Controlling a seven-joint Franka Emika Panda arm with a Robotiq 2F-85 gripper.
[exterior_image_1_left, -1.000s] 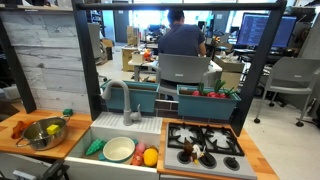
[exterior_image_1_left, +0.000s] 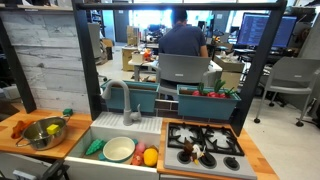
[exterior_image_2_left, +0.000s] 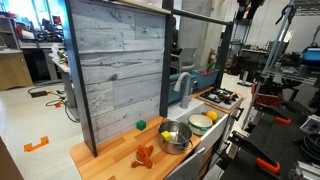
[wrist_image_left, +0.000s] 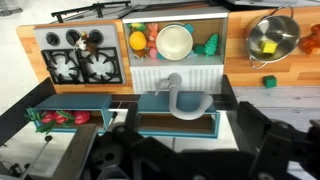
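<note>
Seen from above in the wrist view, my gripper is open, its two dark fingers wide apart at the bottom with nothing between them. It hangs high over the toy kitchen, clear of every object. A metal pot (exterior_image_2_left: 176, 137) with a yellow item (wrist_image_left: 268, 46) inside stands on the wooden counter. Close to it are a small green block (wrist_image_left: 269, 81) and an orange-brown toy (exterior_image_2_left: 144, 155). In the sink (exterior_image_1_left: 92, 134) lie a cream bowl (exterior_image_1_left: 119, 149), a green toy (exterior_image_1_left: 96, 146), an orange (wrist_image_left: 137, 41) and other colourful pieces.
A small brown-and-white toy (exterior_image_1_left: 194, 150) rests on the stove (exterior_image_1_left: 222, 158). The grey faucet (wrist_image_left: 176, 97) rises behind the sink. Teal planters (exterior_image_1_left: 208, 106) and dark posts (exterior_image_1_left: 89, 65) line the back edge, while a wooden panel (exterior_image_2_left: 125, 75) borders the pot's counter.
The kitchen objects have not moved. Only the person seated in the background shifts slightly.
</note>
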